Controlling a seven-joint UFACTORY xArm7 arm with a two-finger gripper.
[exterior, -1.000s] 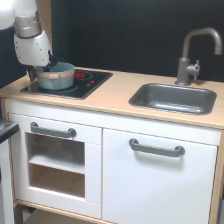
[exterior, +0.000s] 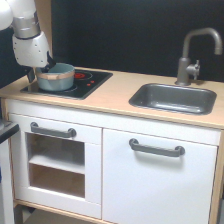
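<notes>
A grey-blue pot (exterior: 60, 78) with a brownish band inside its rim stands on the black cooktop (exterior: 91, 82) of the toy kitchen, at the upper left of the camera view. My gripper (exterior: 37, 76) comes down from above at the pot's left side, its dark fingers close to the rim or touching it. The white arm (exterior: 31, 46) reaches in from the top left edge. The fingers are too small and dark to show how the fingers stand or whether anything is between them.
Red burner markings (exterior: 86, 76) show behind the pot. To the right, a metal sink (exterior: 174, 97) with a tall faucet (exterior: 186, 57) is set into the wooden counter (exterior: 118, 92). The counter between cooktop and sink is clear. White cabinet doors (exterior: 150, 180) with grey handles stand below.
My gripper has shifted slightly left and down along the pot's left side. The pot stays on the cooktop in nearly the same place.
</notes>
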